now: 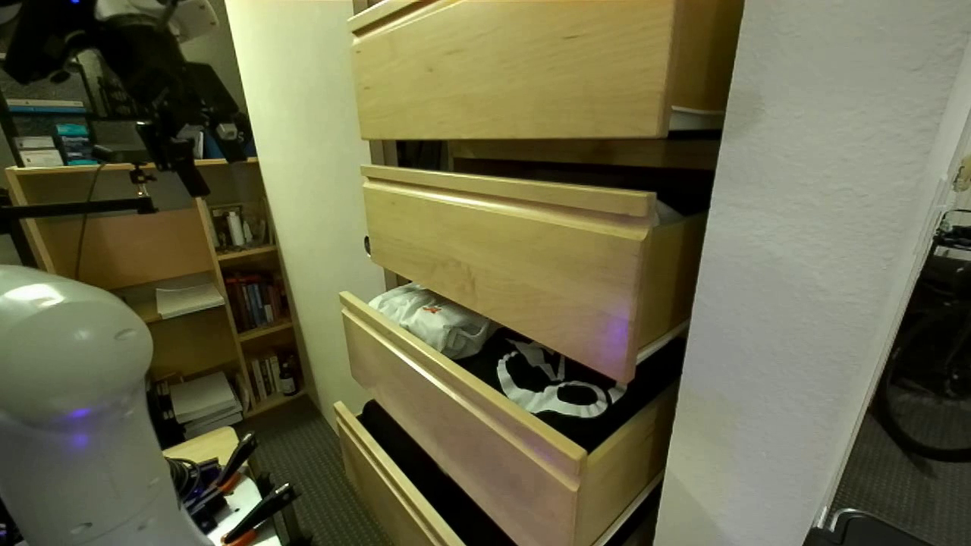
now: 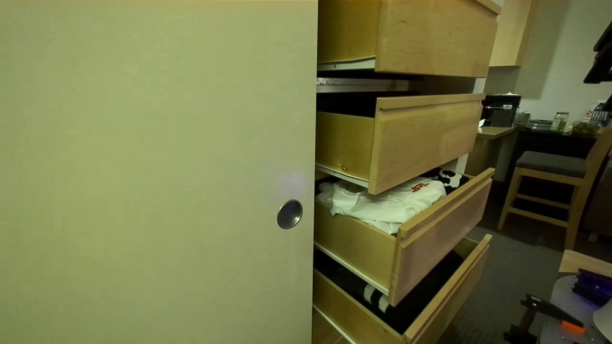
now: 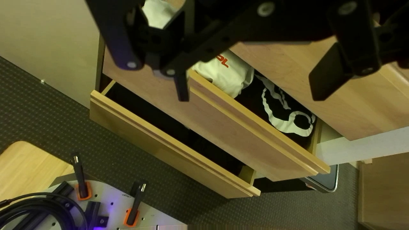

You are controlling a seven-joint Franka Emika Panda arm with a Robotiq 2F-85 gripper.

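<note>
My gripper [image 1: 218, 171] hangs in the air at the upper left of exterior view 1, clear of the wooden drawers. Its fingers are spread wide in the wrist view, one finger [image 3: 182, 86] left and the other [image 3: 328, 72] right, with no object held between them. Several drawers are pulled out by differing amounts. Under the second visible drawer [image 1: 510, 255], a lower drawer [image 1: 455, 400] stands open with a white cloth [image 2: 396, 203] bearing red letters and a black cloth [image 1: 564, 400] with a white print. The lowest visible drawer [image 3: 168, 147] also stands open, holding dark cloth.
A pale sliding door [image 2: 155, 172] covers one side of the drawers, and a white wall [image 1: 819, 227] bounds the other. Clamps [image 3: 134, 207] and coiled cables [image 3: 38, 210] lie on the robot's base. A bookshelf [image 1: 118, 241] stands behind. Carpet [image 3: 126, 153] lies open before the drawers.
</note>
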